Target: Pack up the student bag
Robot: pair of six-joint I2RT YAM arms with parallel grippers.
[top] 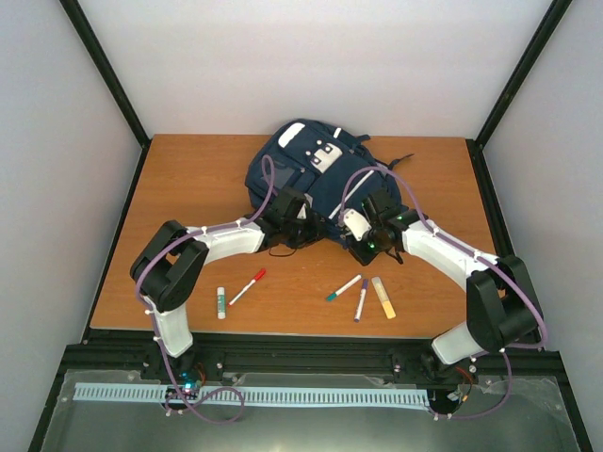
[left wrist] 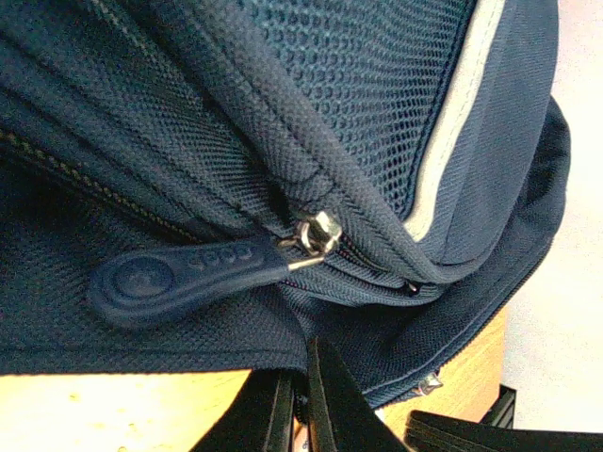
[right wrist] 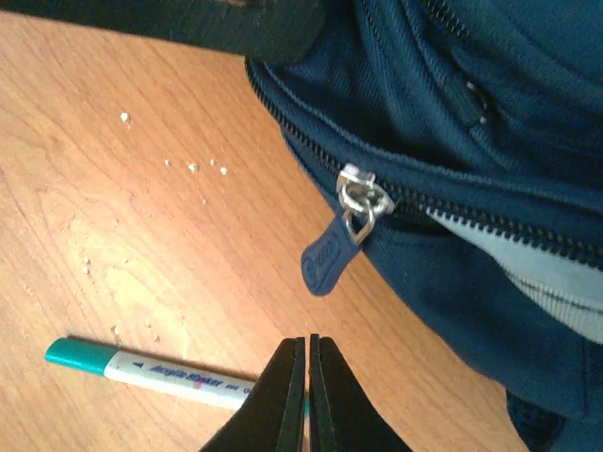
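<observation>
The navy backpack (top: pixel 303 168) lies on the table, its lower end between my two arms. My left gripper is shut on the backpack's fabric edge. A large rubber zipper pull (left wrist: pixel 188 278) hangs just above that edge in the left wrist view. In the right wrist view, my right gripper is shut with nothing between its fingers. Another zipper pull (right wrist: pixel 330 256) with a metal slider (right wrist: pixel 363 196) hangs from the bag's lower zipper, outside the right fingers and a little beyond their tips.
A teal-capped marker (right wrist: pixel 170 377) lies under my right gripper. On the front of the table are a red marker (top: pixel 247 286), a glue stick (top: pixel 220 302), a purple-capped marker (top: pixel 361 299) and a yellow stick (top: pixel 383 298). Bare table (top: pixel 188 179) shows left of the bag.
</observation>
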